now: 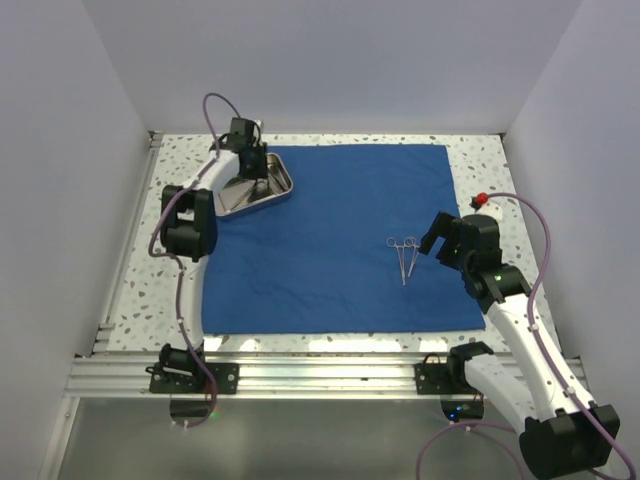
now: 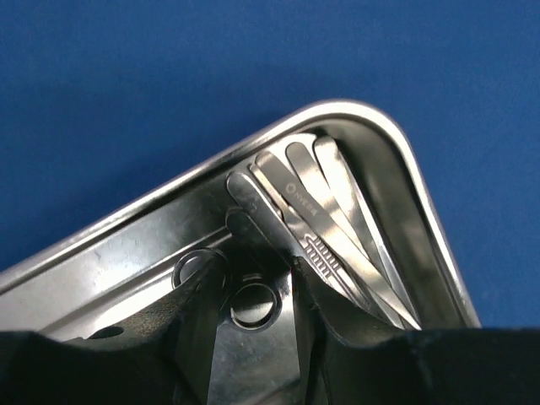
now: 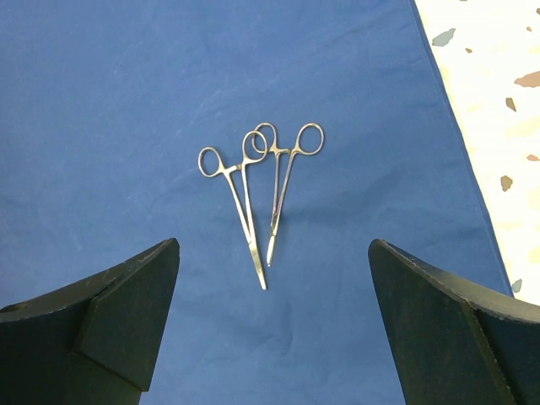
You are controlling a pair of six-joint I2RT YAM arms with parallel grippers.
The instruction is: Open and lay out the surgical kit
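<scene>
At the far left of the top view stands a steel tray [image 1: 286,187], partly covered by my left arm. Over it is my left gripper, its fingers parted. Finger rings [image 2: 255,305] of an instrument show between and below its fingertips; whether they touch cannot be told. Several flat metal handles [image 2: 329,228] lie side by side in the tray's corner, just right of the fingers. On the blue cloth, two ring-handled clamps [image 3: 251,202] [image 3: 277,198] lie close together, handles touching or overlapping. My right gripper is wide open above them, empty.
The blue cloth [image 1: 310,250] is bare between the tray and the clamps. Speckled table [image 1: 150,300] shows around it, and a metal rail [image 1: 330,375] runs along the front. Walls enclose the sides and back.
</scene>
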